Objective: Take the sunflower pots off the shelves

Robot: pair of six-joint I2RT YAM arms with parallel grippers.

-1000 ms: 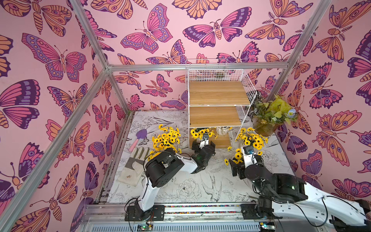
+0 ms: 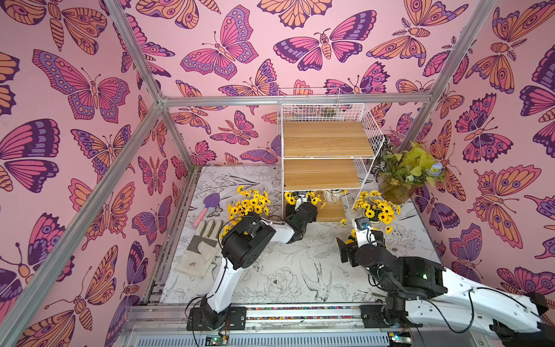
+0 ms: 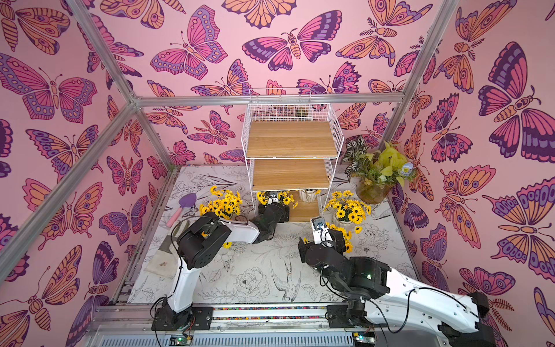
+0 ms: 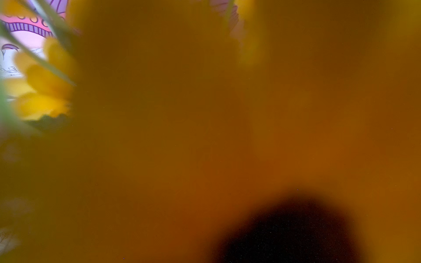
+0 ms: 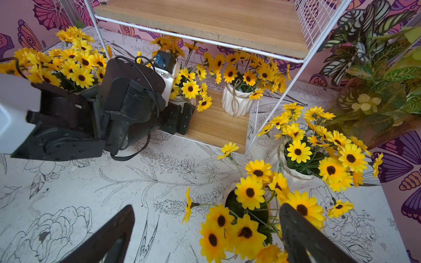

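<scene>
Two white sunflower pots stand on the bottom wooden shelf (image 5: 214, 127): a left pot, its flowers (image 5: 190, 89) partly behind my left arm, and a right pot (image 5: 236, 100) in plain view. My left gripper is at the shelf's front edge by the left pot, open; whether its fingers straddle the pot is hidden. Blurred petals (image 4: 43, 87) cover nearly all of the left wrist view. My right gripper is over the table, fingers wide apart. A sunflower pot on the table (image 5: 250, 201) sits ahead of it, towards its right finger, not gripped.
Another sunflower pot (image 5: 298, 164) stands right of the shelf, and more sunflowers (image 2: 248, 205) stand at its left. The upper shelves (image 2: 323, 138) look bare. A leafy plant (image 2: 404, 173) fills the back right corner. Gloves (image 2: 199, 251) and a trowel (image 2: 208, 205) lie left. The front middle is clear.
My left gripper has moved forward and slightly left, in to the bottom shelf's flowers. My right gripper has shifted a little left, now hiding more of the table pot's flowers.
</scene>
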